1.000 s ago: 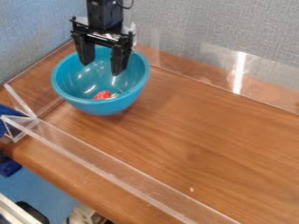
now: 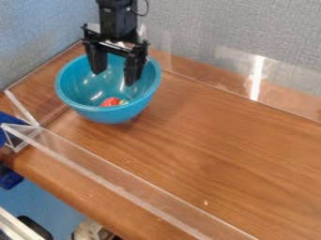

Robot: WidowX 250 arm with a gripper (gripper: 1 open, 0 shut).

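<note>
A blue bowl (image 2: 108, 108) rests on the wooden counter at the upper left. Inside it, low and slightly toward the front, is a small red and white object (image 2: 111, 102). My black gripper (image 2: 115, 67) hangs over the bowl with its two fingers apart, pointing down into the bowl's upper part, above the red object and apart from it. Nothing shows between the fingers.
The wooden counter (image 2: 226, 150) is clear to the right and front. Clear plastic strips run along its back and front-left edges. A blue object (image 2: 9, 126) with white struts sits at the left edge, and grey walls stand behind.
My gripper has shifted slightly right over the bowl during the last second. The bowl and red object look the same.
</note>
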